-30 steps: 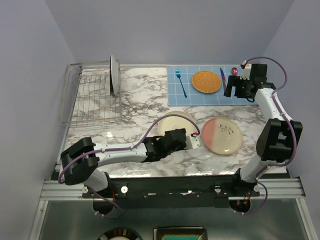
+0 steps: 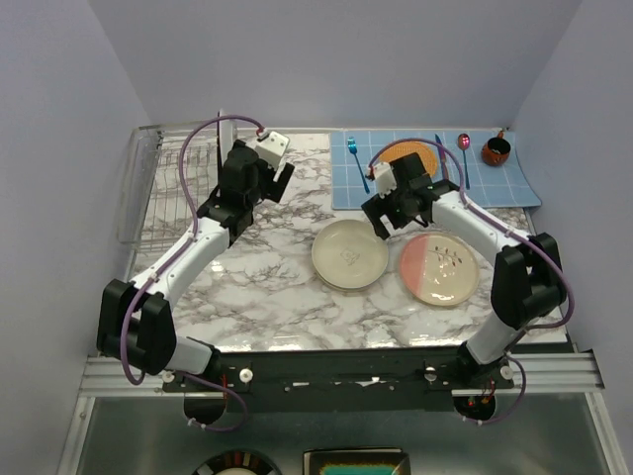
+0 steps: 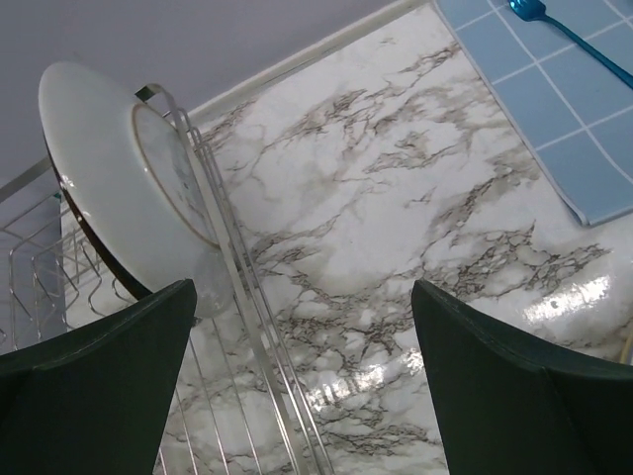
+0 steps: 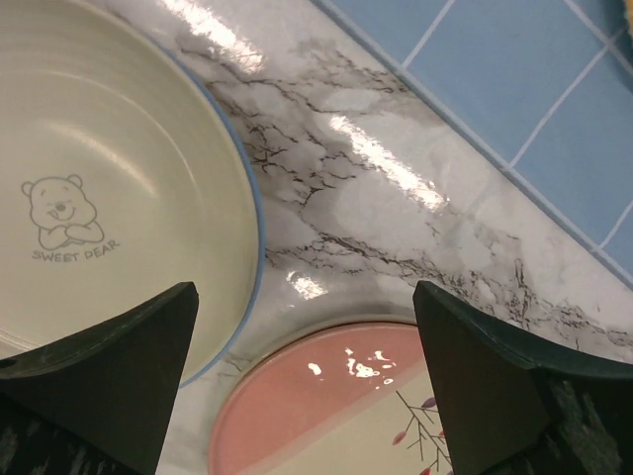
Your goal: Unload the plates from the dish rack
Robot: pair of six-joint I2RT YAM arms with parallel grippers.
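One white plate (image 3: 124,178) stands tilted in the wire dish rack (image 2: 176,193), at the rack's right side. My left gripper (image 2: 277,178) is open above the rack's right edge, apart from the plate, with nothing between its fingers. On the counter lies a cream plate (image 2: 349,252) with a bear drawing, seemingly stacked on another. To its right sits a pink and cream plate (image 2: 445,269) with a twig pattern. Over the gap between these plates and the blue mat, my right gripper (image 2: 375,217) hangs open and empty.
A blue tiled mat (image 2: 348,188) at the back holds a blue fork (image 2: 353,150), a woven orange coaster (image 2: 420,150), a red spoon (image 2: 464,144) and a brown cup (image 2: 497,149). Bare marble (image 2: 267,297) shows at the front left.
My left gripper has moved from over the cream plate back and left to the rack. The right arm has swung left from the mat's right side toward the plates, uncovering the brown cup.
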